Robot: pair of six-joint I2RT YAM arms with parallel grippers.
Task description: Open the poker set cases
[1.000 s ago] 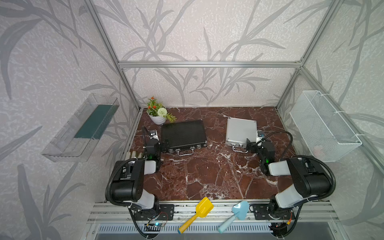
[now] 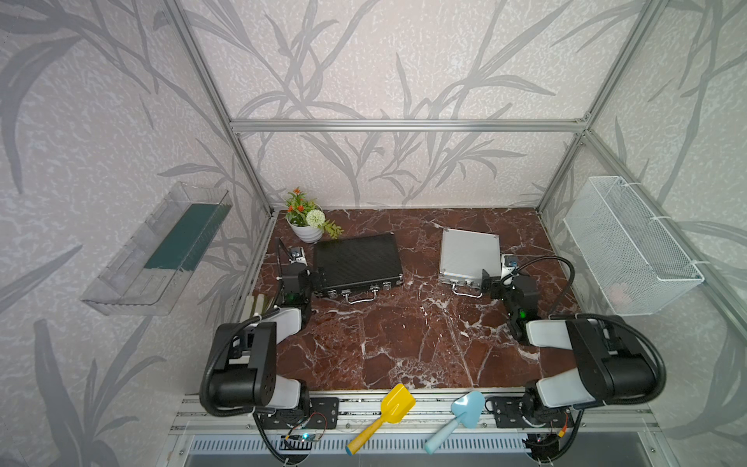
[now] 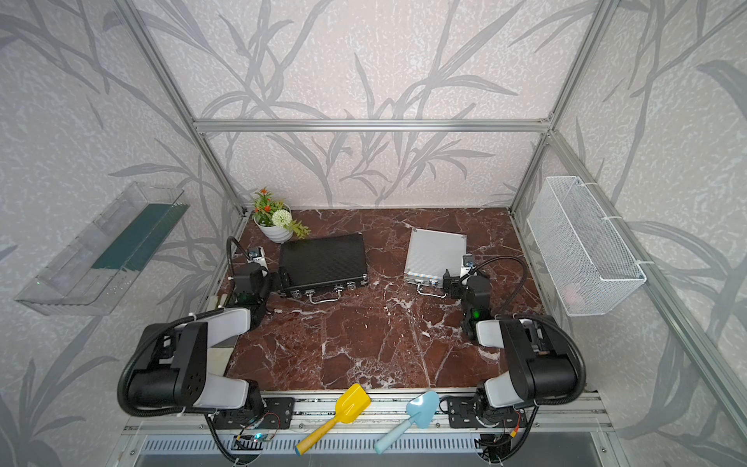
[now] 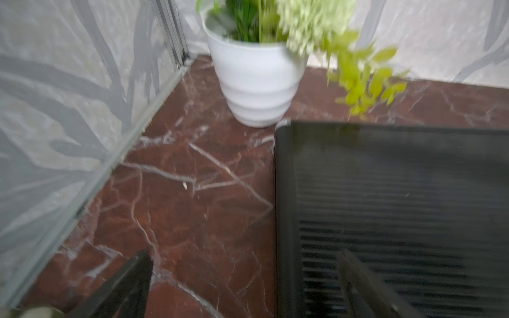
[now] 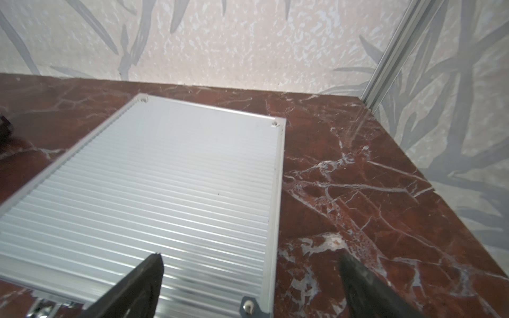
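Two closed cases lie on the marble table: a black one (image 2: pixel 358 258) at centre left and a silver one (image 2: pixel 469 253) at right, both with handles toward the front. My left gripper (image 2: pixel 315 277) stands open at the black case's front left corner; its left wrist view shows the lid (image 4: pixel 392 185) with the fingers either side of its left edge. My right gripper (image 2: pixel 488 283) is open at the silver case's front right corner; in the right wrist view its fingers straddle the right edge of the lid (image 5: pixel 175 175).
A flower pot (image 4: pixel 251 79) stands behind the black case. Wire baskets (image 2: pixel 630 241) hang on both side walls. A yellow scoop (image 2: pixel 395 404) and a blue one (image 2: pixel 467 404) lie on the front rail. The middle foreground is clear.
Both arms have shifted slightly, the right a little rightward and the left forearm a little outward. The cases have not visibly moved.
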